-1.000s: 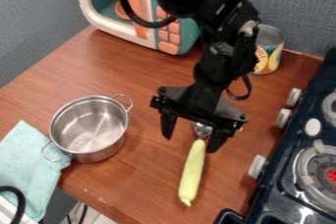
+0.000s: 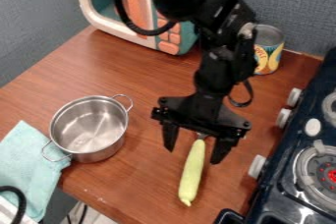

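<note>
My black gripper (image 2: pixel 195 140) hangs over the centre-right of the wooden table, fingers spread open and pointing down, one on each side of the top end of a pale yellow elongated object (image 2: pixel 192 171), which looks like corn or a similar vegetable and lies lengthwise on the table. Whether the fingertips touch it I cannot tell. The upper end of that object is partly hidden by the gripper.
A steel pot (image 2: pixel 88 136) sits left on the table (image 2: pixel 132 194), beside a light blue cloth (image 2: pixel 27 154). A stove (image 2: pixel 302 169) fills the right edge. A can (image 2: pixel 268 49) and a toy microwave (image 2: pixel 98 2) stand at the back.
The gripper has shifted slightly, now sitting a little lower and further right over the yellow object's upper end. The other things look unmoved.
</note>
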